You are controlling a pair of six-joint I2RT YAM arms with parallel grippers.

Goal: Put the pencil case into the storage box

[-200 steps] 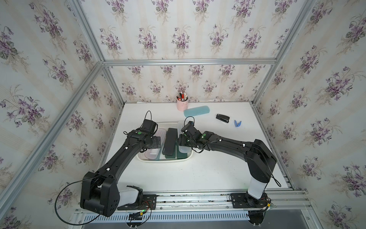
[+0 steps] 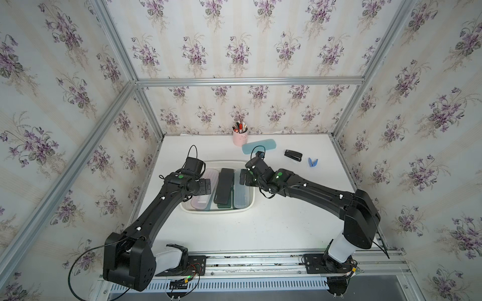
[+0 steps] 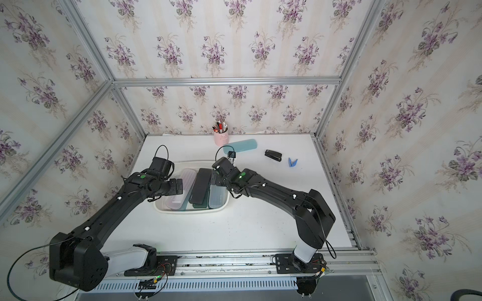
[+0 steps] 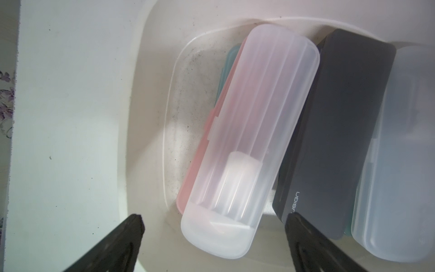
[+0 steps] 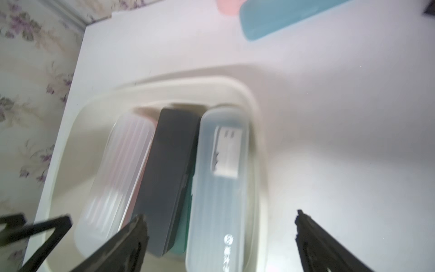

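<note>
The white storage box (image 4: 145, 136) holds several pencil cases. On its left lies a translucent pink-white case (image 4: 267, 99), tilted over a pink one. A dark grey case (image 4: 339, 127) fills the middle, with a green case (image 5: 183, 226) partly hidden below it. Along the right wall rests a translucent bluish case (image 5: 217, 195), lying inside the rim. A teal pencil case (image 2: 258, 146) lies on the table behind the box. Over the box's left part my left gripper stands open and empty. My right gripper is open above the bluish case, nothing between its fingers.
A pink pen cup (image 2: 240, 137) stands at the back edge, beside the teal case. Farther right are a black stapler (image 2: 293, 155) and a small blue object (image 2: 312, 162). The table's right and front are otherwise clear.
My right gripper has risen and moved slightly back and right, away from the bluish case, which now lies flat in the box. The left arm has hardly moved.
</note>
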